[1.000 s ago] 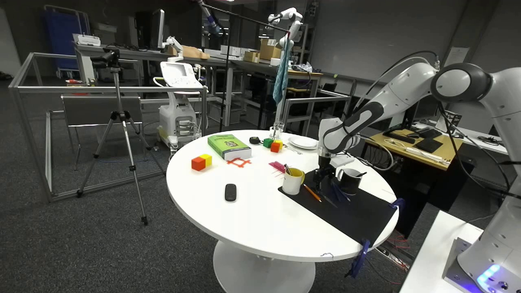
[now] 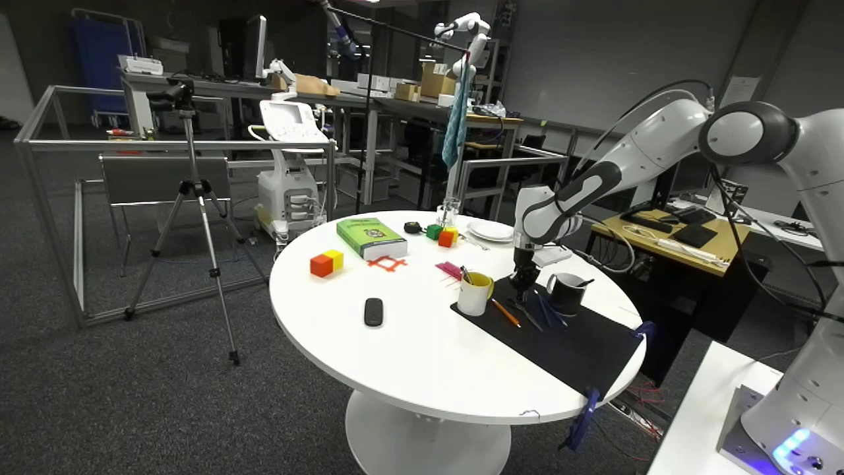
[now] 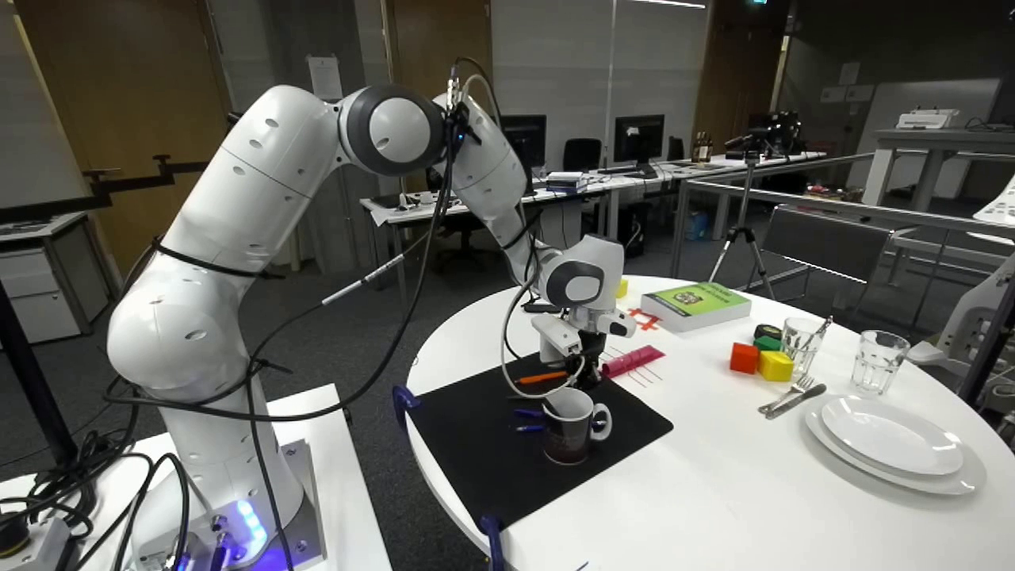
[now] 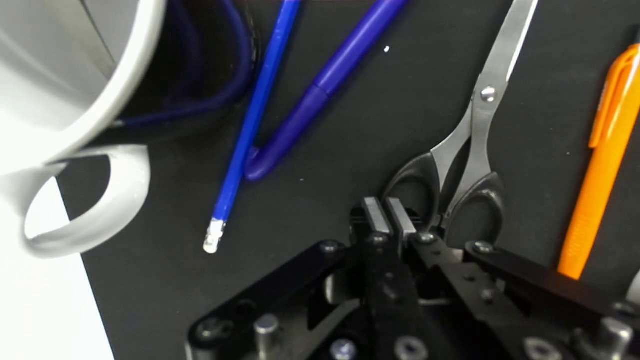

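In the wrist view, my gripper is shut with its two fingertips nearly together at the left handle loop of the scissors [image 4: 489, 81]. The rim of that loop runs in between the fingertips and is partly hidden by them. The scissors have black handles and grey, shut blades that point away from the gripper. Whether they are clear of the black mat [image 4: 288, 240] or rest on it, I cannot tell. In exterior view 1 the gripper [image 2: 522, 296] is low over the mat, between the two mugs.
Left of the scissors lie a blue pencil [image 4: 249, 129] and a purple pen [image 4: 321, 87], beside a black-and-white mug [image 4: 126, 192]. An orange pen [image 4: 603, 162] is on the right. A white-and-yellow mug [image 2: 473, 296] stands at the mat's edge. The table's near left is mostly clear.
The gripper sits slightly higher in exterior view 1, and its fingers look closer together than one second ago. The scissors' handle end shows more clearly beneath it. The mugs have not moved.
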